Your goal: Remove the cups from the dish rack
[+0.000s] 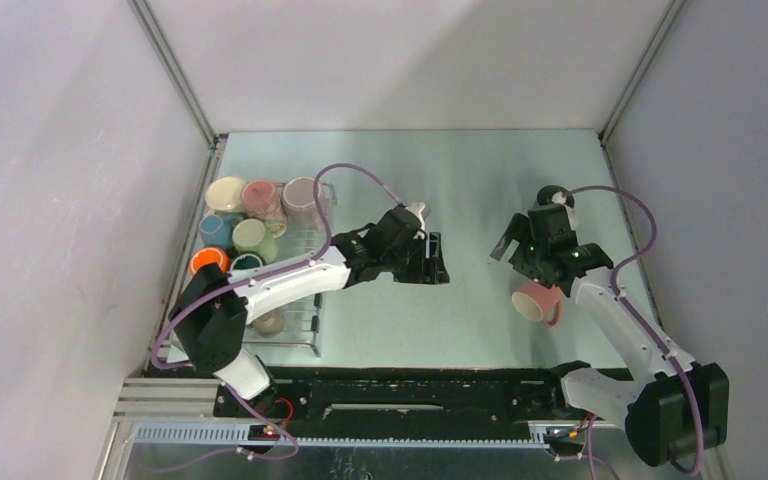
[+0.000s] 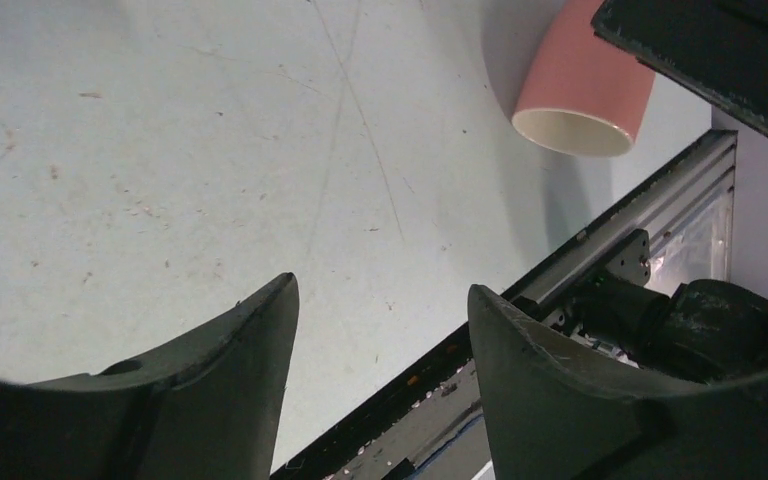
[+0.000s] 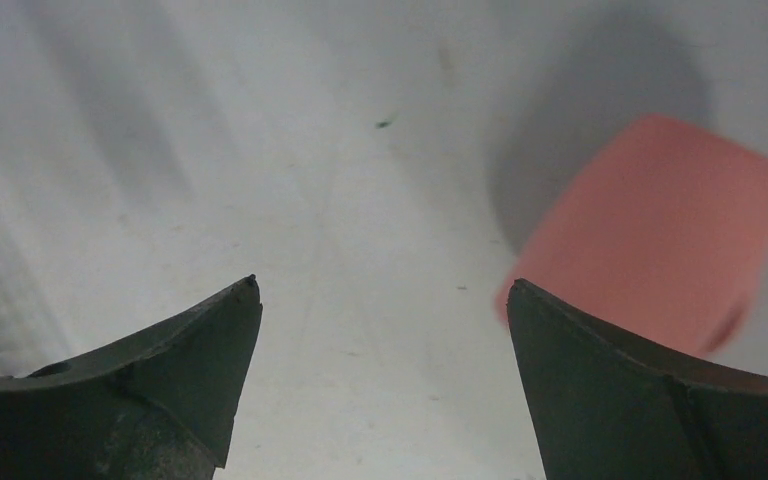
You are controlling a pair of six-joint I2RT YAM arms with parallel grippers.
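Note:
A pink cup with a handle lies on its side at the right of the table, its mouth facing lower left. Just above it in the top view is my open right gripper; nothing is between its fingers, and the pink cup shows blurred beyond the right finger. My left gripper hangs over mid-table, open and empty, with the pink cup at upper right of its view. Several cups stay in the dish rack at left, among them a green cup and an orange cup.
A dark cup stands behind the right gripper, partly hidden by it. My left arm stretches across the rack and covers part of it. The middle and back of the table are clear. Walls enclose the sides and back.

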